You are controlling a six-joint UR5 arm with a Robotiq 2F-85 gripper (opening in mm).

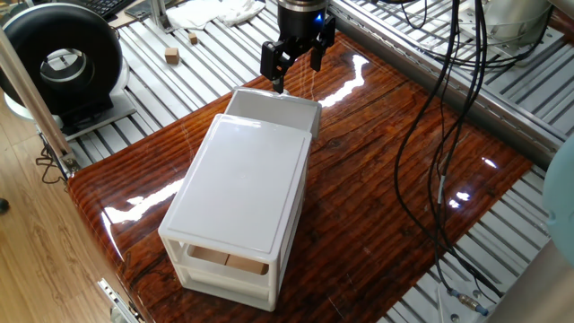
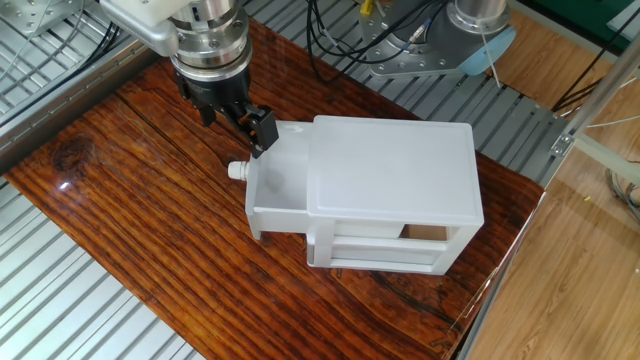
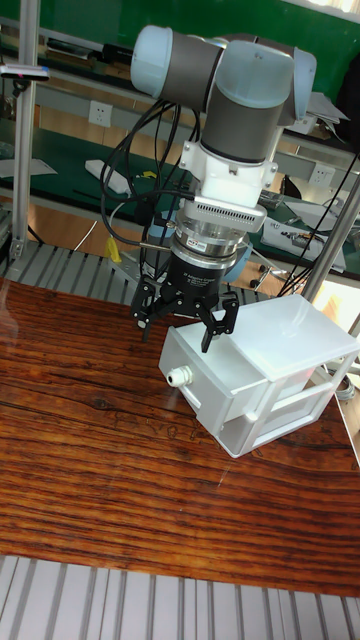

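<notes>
A white plastic drawer unit (image 1: 242, 179) stands on the glossy brown wooden board. Its upper drawer (image 2: 280, 178) is pulled partway out, and the visible part of the inside looks empty. A round white knob (image 3: 179, 375) sticks out from the drawer's front. Over the front end of that drawer, my gripper (image 3: 177, 341) points downward with its fingers well apart and nothing between them. In exterior view 2 the gripper hides part of the drawer's front edge and far corner.
Brown material (image 1: 235, 262) shows inside the unit through its back opening. Two small wooden blocks (image 1: 171, 56) lie on the slatted table beyond the board, near a black ring-shaped object (image 1: 65, 63). Black cables (image 1: 421, 135) hang beside the board. Open board surface (image 3: 96, 459) lies before the drawer.
</notes>
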